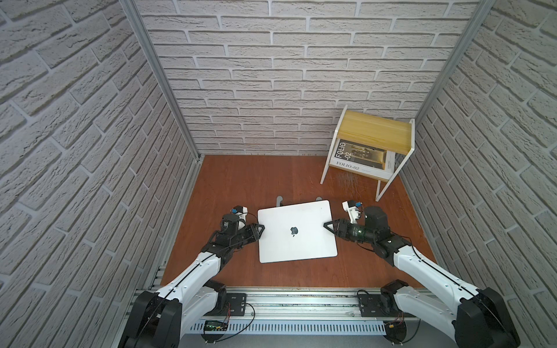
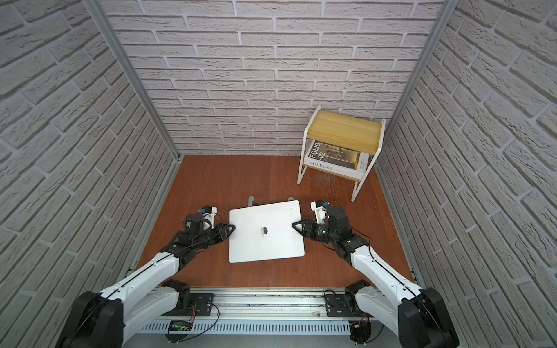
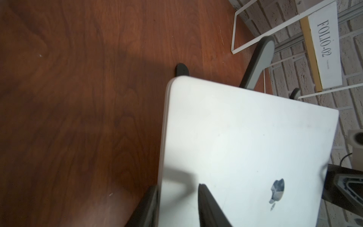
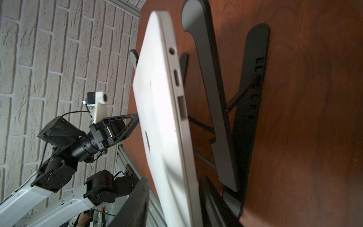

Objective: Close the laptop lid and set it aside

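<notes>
The white laptop (image 1: 298, 246) is closed, held clear of its dark grey stand (image 4: 207, 71), and its lid faces up with the logo showing. My left gripper is shut on its left edge, one finger over the lid and the other mostly hidden past the side. At the opposite edge, my right gripper is part open. Its fingers straddle the laptop, with a visible gap on the lid side. From the top left view, the laptop looks turned slightly, its right side farther back. The laptop covers most of the stand there.
At the back right stands a small white-framed shelf (image 1: 377, 130) with a wooden top and a FOLIO-02 book (image 1: 359, 156) on its lower level. The wooden table (image 1: 255, 179) is bare behind and left of the laptop.
</notes>
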